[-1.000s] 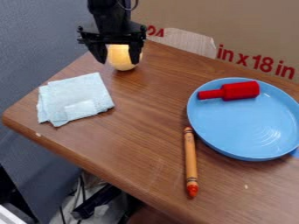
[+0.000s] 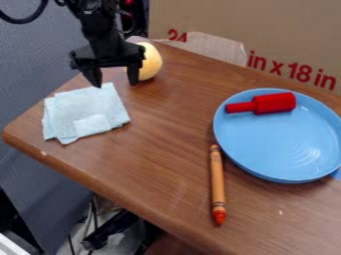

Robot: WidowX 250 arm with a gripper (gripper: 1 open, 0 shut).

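Observation:
My black gripper (image 2: 115, 75) hangs at the upper left, just above the back edge of a folded pale cloth (image 2: 83, 115) and left of a yellow round object (image 2: 148, 62), which it partly covers. Its fingers point down; whether anything is between them is not clear, and none is seen held. A blue plate (image 2: 276, 147) on the right carries a red cylinder with a handle (image 2: 272, 103). An orange crayon (image 2: 217, 184) lies left of the plate, pointing toward the front.
The wooden table (image 2: 160, 169) has free room in its middle. A cardboard box (image 2: 266, 40) stands along the back. The table's left edge drops to a dark floor with cables.
My gripper has moved left and down from over the yellow object toward the cloth. The other objects have not visibly moved.

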